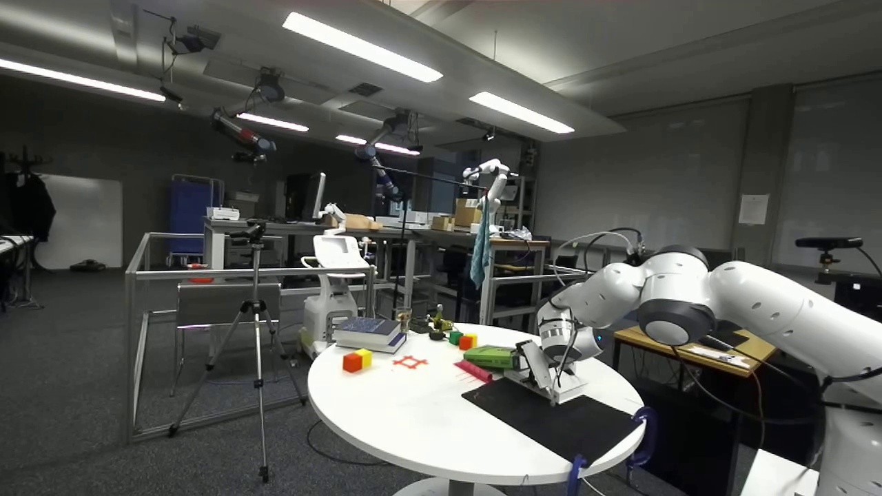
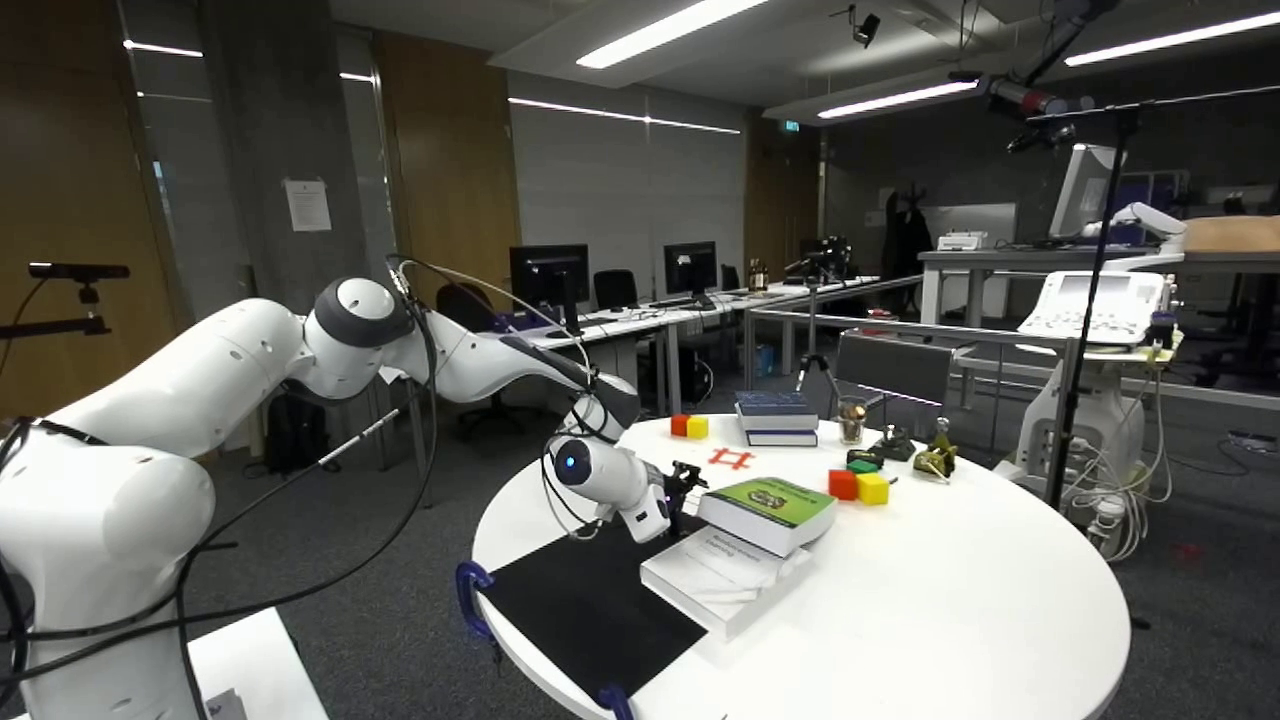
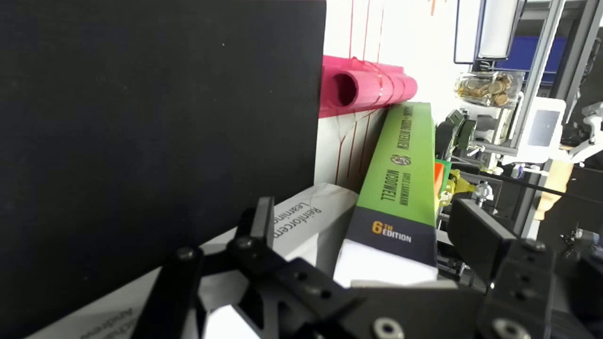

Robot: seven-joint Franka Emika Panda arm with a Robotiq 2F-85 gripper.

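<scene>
A thick green book [image 2: 771, 504] lies on top of a white book [image 2: 723, 575], its far end sticking out past it away from me. My gripper is open, its two black fingers on either side of the green book's dark "6th edition" end in the wrist view. In exterior view 2 the gripper [image 2: 681, 490] is close beside the stacked books, above the black mat [image 2: 588, 612]. Whether the fingers touch the green book I cannot tell. The arm's body hides part of the white book in exterior view 1.
Beyond the books lies a pink roll [image 3: 376, 89]. Red and yellow cubes [image 1: 357, 359], an orange frame [image 1: 410, 362] and a blue book stack [image 1: 369, 332] stand farther off. Blue clamps [image 1: 576, 474] grip the table edge. The table's left front is clear.
</scene>
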